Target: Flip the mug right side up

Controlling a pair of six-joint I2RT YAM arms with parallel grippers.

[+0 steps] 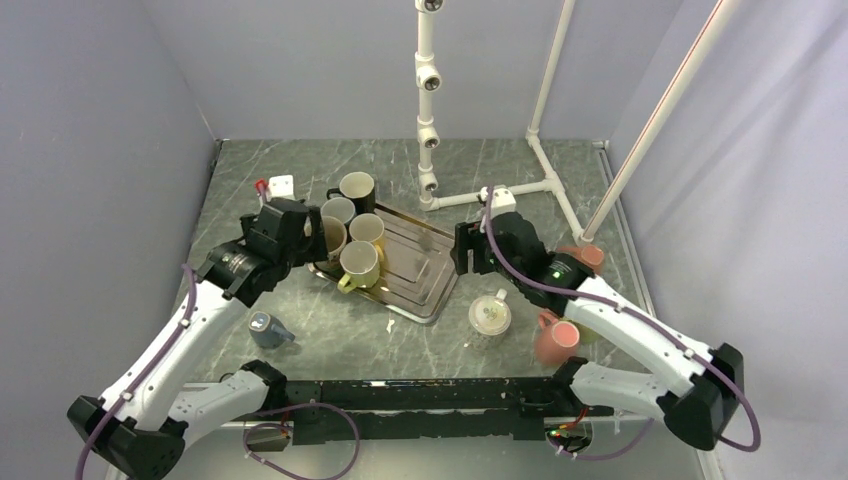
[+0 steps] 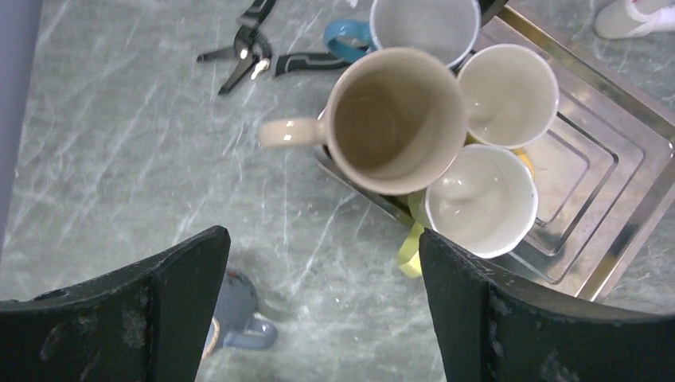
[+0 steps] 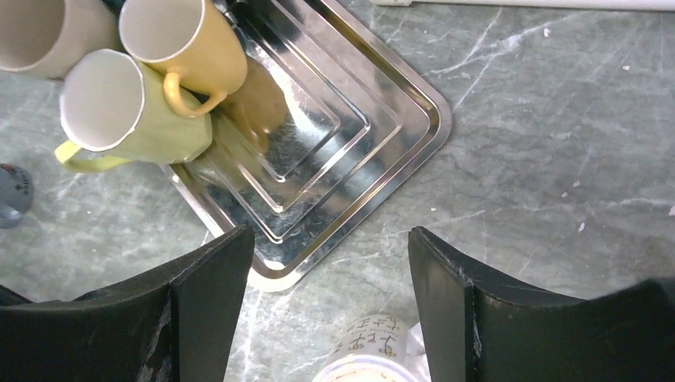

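Several mugs stand in the steel tray [image 1: 415, 280]: a beige mug [image 2: 382, 119], a white-blue mug [image 2: 422, 28], a yellow mug [image 3: 199, 60] and a pale green mug [image 3: 111, 107], openings visible. A grey-blue mug [image 1: 268, 330] sits on the table at near left. My left gripper [image 1: 280, 235] hangs open over the tray's left side. My right gripper [image 1: 470, 250] is open above the tray's right edge, nothing between its fingers.
A lidded patterned cup [image 1: 489, 315] stands right of the tray; pink mugs [image 1: 557, 343] are at the far right. White pipes [image 1: 490, 195] border the back. Bare table lies left and front.
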